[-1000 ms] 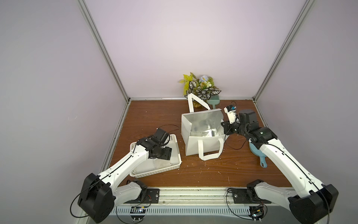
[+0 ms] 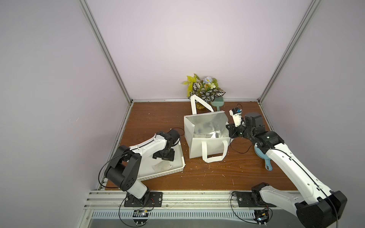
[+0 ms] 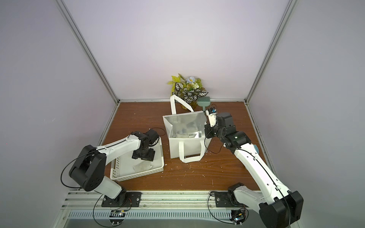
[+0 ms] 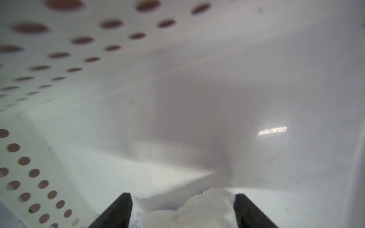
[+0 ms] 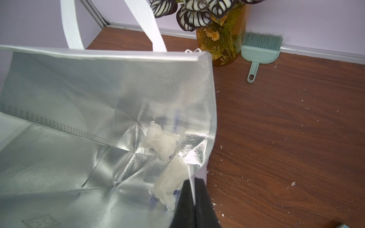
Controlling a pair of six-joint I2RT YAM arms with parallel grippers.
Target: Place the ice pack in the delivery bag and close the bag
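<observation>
The delivery bag (image 2: 205, 148) stands open at the centre; two white ice packs (image 5: 159, 140) lie on its silver lining in the right wrist view. My right gripper is shut on the bag's right edge. My left gripper is down inside the white basket (image 4: 45, 174), part open, a crumpled white ice pack (image 4: 201, 212) between its fingertips; whether it grips it, I cannot tell. In the top left view a pale pack also shows beneath that gripper.
Flowers in a vase (image 2: 203, 87) and a green brush (image 2: 217, 101) stand at the back. A blue dustpan (image 2: 262, 153) lies at the right. Bare table shows left of the bag and at the front.
My left arm has swung up and right, its gripper shifting within the basket over the pack. The right arm and bag have barely moved.
</observation>
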